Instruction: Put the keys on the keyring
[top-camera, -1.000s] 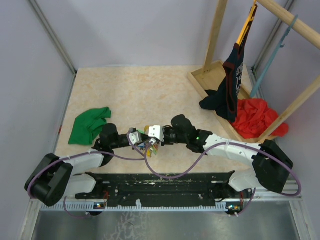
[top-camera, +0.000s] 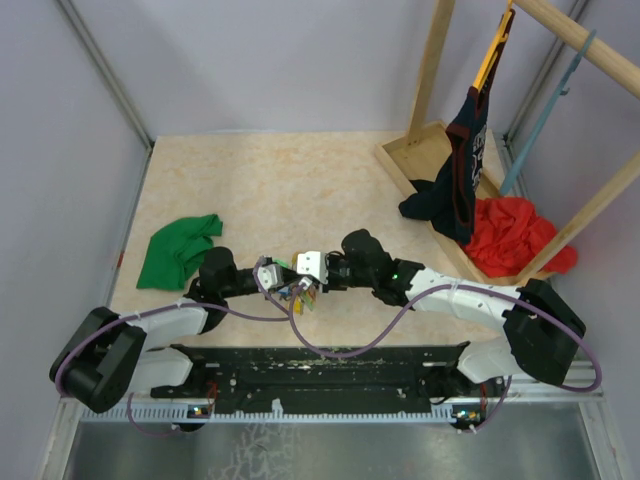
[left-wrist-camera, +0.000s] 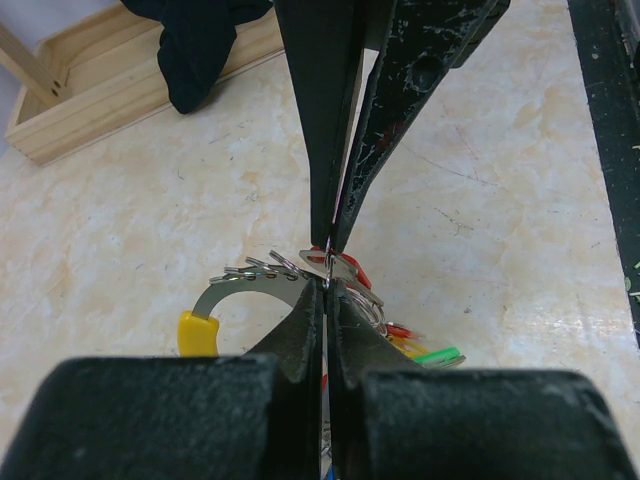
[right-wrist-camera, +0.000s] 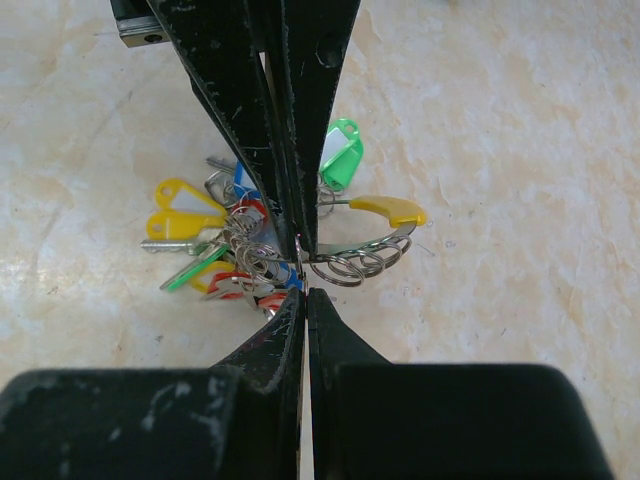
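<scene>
Both grippers meet over the middle of the table, tips close together around a thin piece of metal. My left gripper is shut at a small metal piece beside the keyring (left-wrist-camera: 262, 282); my right gripper is shut at the same spot, the thin metal between the tips. In the right wrist view a curved bar with wire loops and a yellow handle (right-wrist-camera: 388, 210) lies across the tips, with keys on green (right-wrist-camera: 343, 160), yellow (right-wrist-camera: 182, 225) and red tags mostly to the left. Which piece each tip grips is hard to tell.
A green cloth (top-camera: 175, 250) lies at the left of the table. A wooden frame tray (top-camera: 405, 160) with a hanging dark bag (top-camera: 460, 170) and a red cloth (top-camera: 515, 235) stands at the right. The back middle of the table is clear.
</scene>
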